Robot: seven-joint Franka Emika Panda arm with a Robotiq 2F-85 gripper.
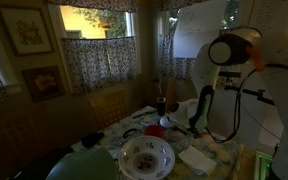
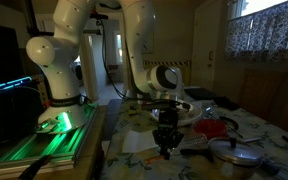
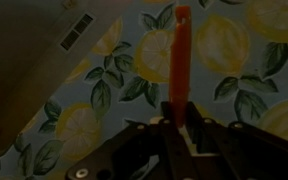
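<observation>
A long, thin orange-red object [image 3: 180,62] stands out from between the fingers of my gripper in the wrist view. My gripper is shut on it, over a tablecloth [image 3: 224,45] printed with lemons. In exterior view 2 the dark gripper [image 2: 167,138] hangs low over the table, pointing down. The orange-red object is small but visible there, at the gripper's fingertips.
A white bowl [image 1: 146,158] with a floral pattern stands on the table, with a red bowl [image 1: 153,130] behind it. A lidded metal pan [image 2: 234,152] sits to the gripper's right in exterior view 2. A white sheet [image 1: 197,160] lies near the table's edge.
</observation>
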